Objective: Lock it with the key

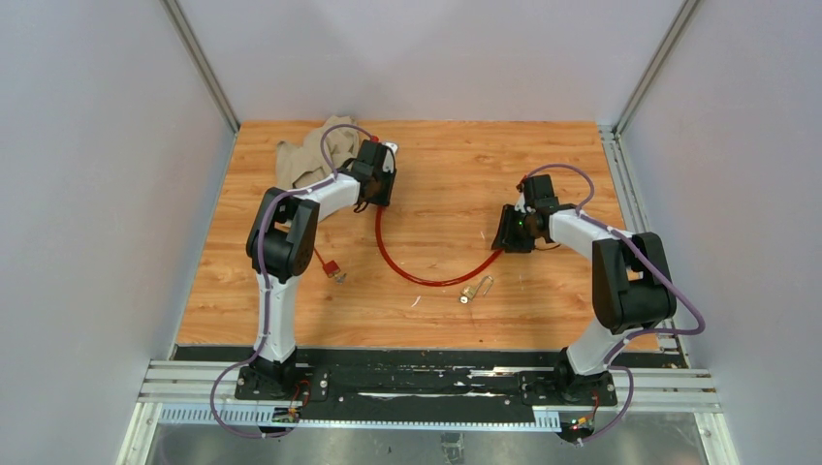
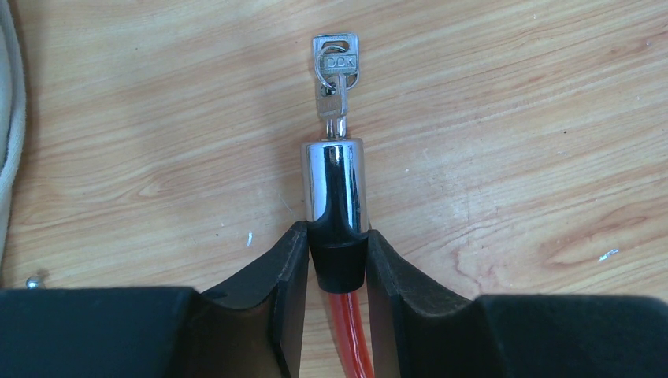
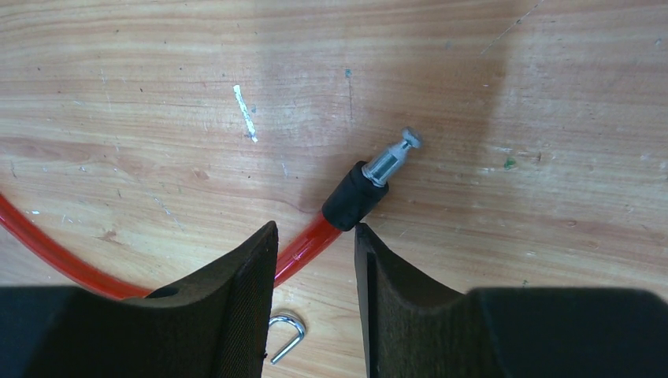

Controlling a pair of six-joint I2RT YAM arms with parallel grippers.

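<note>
A red cable lock (image 1: 430, 282) curves across the table between both grippers. In the left wrist view its chrome lock head (image 2: 335, 177) lies lengthwise with keys (image 2: 337, 64) in its end; my left gripper has its fingertips at the head's black sleeve, one either side. In the right wrist view, the cable's other end, a steel pin (image 3: 384, 165) with a black sleeve (image 3: 352, 201), lies on the table just beyond my right gripper, whose fingers stand open with the red cable below them.
A brass padlock (image 1: 470, 293) lies near the middle front. A beige cloth (image 1: 300, 160) is at the back left, a small red item (image 1: 331, 267) left of centre. The back middle of the table is clear.
</note>
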